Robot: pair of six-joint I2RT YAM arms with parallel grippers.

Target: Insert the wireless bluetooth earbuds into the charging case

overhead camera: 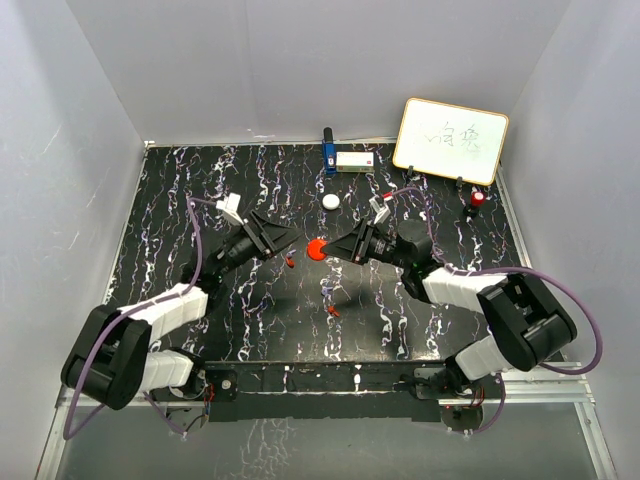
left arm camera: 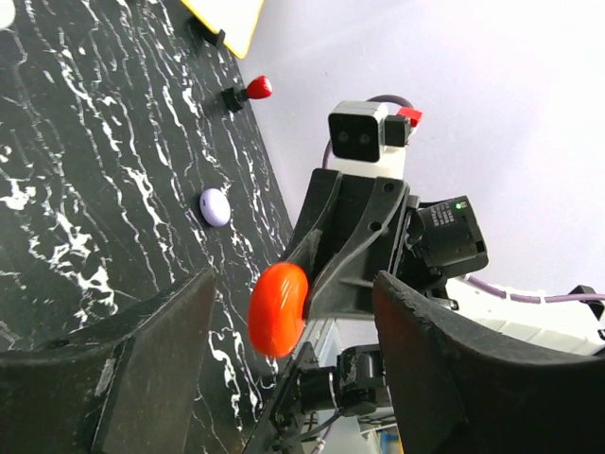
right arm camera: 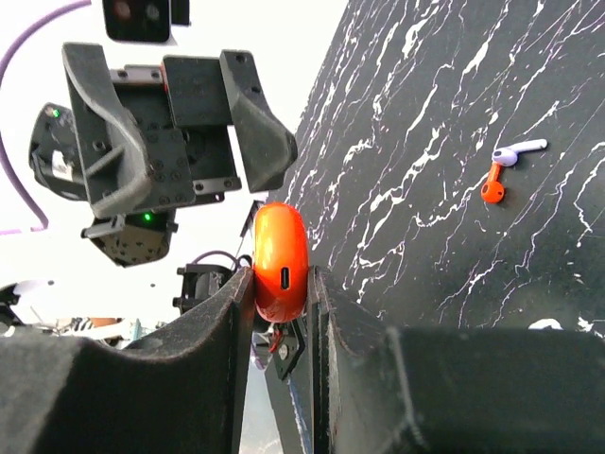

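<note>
In the top view my right gripper [overhead camera: 328, 248] is shut on the glossy orange charging case [overhead camera: 316, 249] above the middle of the table. The egg-shaped case [right arm camera: 281, 270] shows a small dark port slot towards the right wrist camera; whether its lid is open cannot be seen. To its left, my left gripper [overhead camera: 284, 242] has its fingers apart with nothing between them. On the table in the right wrist view lie an orange earbud [right arm camera: 492, 186] and a lavender earbud [right arm camera: 508, 156], touching or nearly so. Another small red-orange piece [overhead camera: 290, 262] lies below the left gripper.
A lavender oval object [left arm camera: 215, 207] lies on the dark marbled table. Farther back are a white round object [overhead camera: 331, 202], a blue item [overhead camera: 328, 150], a small box [overhead camera: 355, 162] and a whiteboard [overhead camera: 452, 140]. A red-topped object [overhead camera: 475, 201] stands at the right.
</note>
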